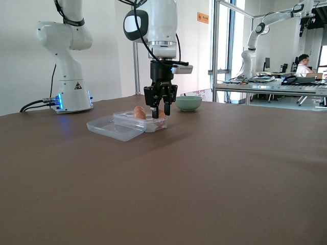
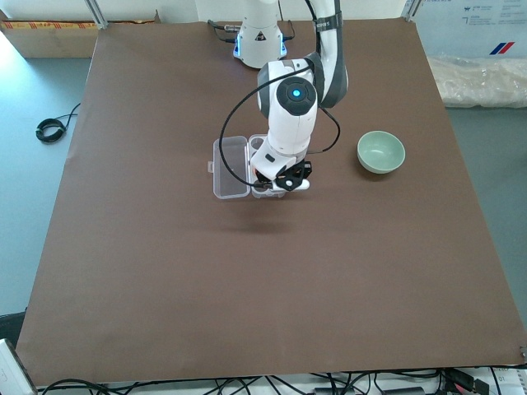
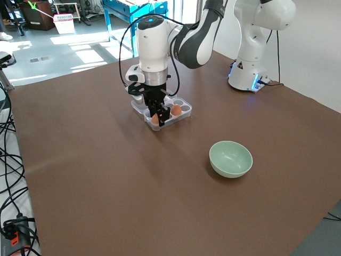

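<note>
My black gripper (image 1: 161,108) points straight down over a clear plastic egg box (image 1: 127,118) with its lid (image 1: 110,131) folded open flat. Brown eggs (image 1: 139,114) sit in the box; in the right view one egg (image 3: 176,110) lies beside the gripper (image 3: 157,118) and another (image 3: 154,120) is partly behind it. The fingers reach down among the box's front cells; I cannot tell whether anything is between them. The left view hides the fingertips under the wrist.
A green bowl (image 2: 380,152) stands to the right of the box on the brown table (image 2: 263,288), whose front half is clear. The arm's white base (image 2: 257,41) stands at the back.
</note>
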